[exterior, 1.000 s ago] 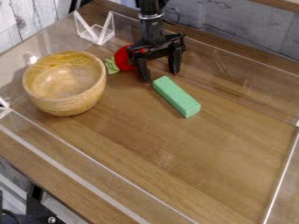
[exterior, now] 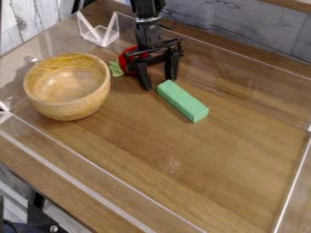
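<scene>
The black gripper (exterior: pixel 155 73) is low over the table at the upper middle, beside a red round object (exterior: pixel 130 56) with a green part on its left, which it partly hides. Whether anything is between its fingers is hard to make out. A green block (exterior: pixel 183 100) lies just in front of the gripper, toward the middle of the table. A wooden bowl (exterior: pixel 67 96) stands to the left.
A white wire-like holder (exterior: pixel 100 29) is at the back left edge. The wooden table (exterior: pixel 195 173) is clear in front and to the right, bordered by a transparent rim.
The gripper has shifted slightly down and toward the viewer. The block and bowl look unmoved.
</scene>
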